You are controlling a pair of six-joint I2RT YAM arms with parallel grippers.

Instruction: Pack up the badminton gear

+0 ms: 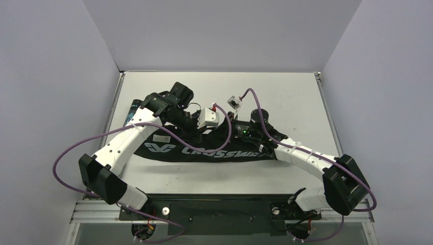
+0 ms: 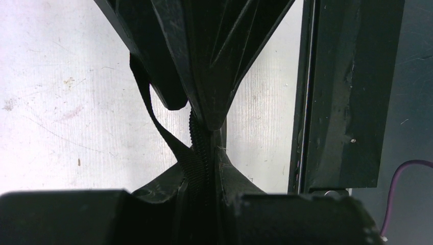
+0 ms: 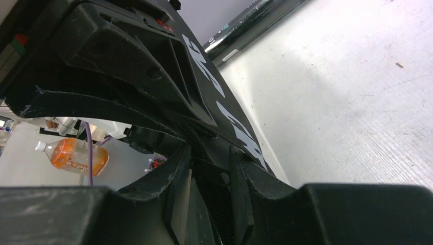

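Observation:
A long black bag [image 1: 184,153] with pale lettering lies across the table. In the left wrist view my left gripper is shut on the bag's black strap and zip edge [image 2: 196,166]. Above it, the fingers [image 2: 214,115] of my right gripper reach down beside the zip. The right wrist view shows my right gripper partly open, with the zip [image 3: 212,196] running between its parted fingers. Whether they touch it is hidden. My left gripper's dark body [image 3: 117,66] fills the upper left there. In the top view both grippers meet over the bag's middle.
The white table [image 1: 286,92] is clear behind the bag and along its front strip. Grey walls [image 1: 378,92] close in the sides and back. Purple cables [image 1: 76,148] loop over both arms. An orange bottle [image 3: 76,154] shows far off in the background.

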